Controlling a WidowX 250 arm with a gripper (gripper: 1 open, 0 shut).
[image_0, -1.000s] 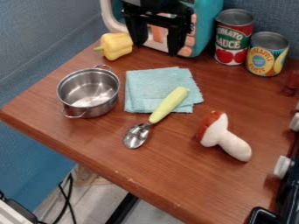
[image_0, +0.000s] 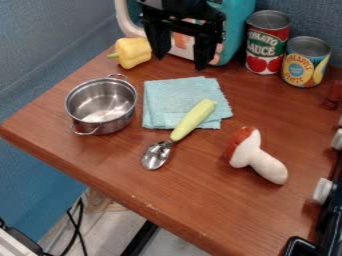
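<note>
My black gripper (image_0: 182, 42) hangs open at the top centre, in front of a teal and pink toy appliance (image_0: 230, 32), with its two fingers spread. Below it a folded light blue cloth (image_0: 174, 95) lies on the table, with a pale yellow-handled spoon (image_0: 158, 151) across its edge. A steel pot (image_0: 100, 105) stands at the left, and a yellow toy pepper (image_0: 131, 52) lies behind it. A red and white toy mushroom (image_0: 258, 160) lies at the right.
A tomato can (image_0: 266, 45) and a second can (image_0: 305, 62) stand at the back right. A small red object (image_0: 331, 97) and black equipment (image_0: 325, 210) line the right edge. The wooden table's (image_0: 174, 205) front is clear.
My gripper has shifted slightly over the last second at the top of the view. The objects on the table have not moved.
</note>
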